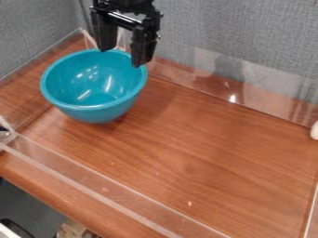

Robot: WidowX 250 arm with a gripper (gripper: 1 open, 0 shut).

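A glossy turquoise bowl [89, 98] rests upright and empty on the wooden table at the upper left. My black gripper [125, 52] hangs over the bowl's back part, open, its two fingers spread with nothing seen between them. The right finger is near the bowl's back right rim; whether it touches cannot be told.
The wooden table [211, 158] is bare to the right and front. Clear low walls edge it, with grey padded panels behind. A small white object [313, 130] shows at the right edge.
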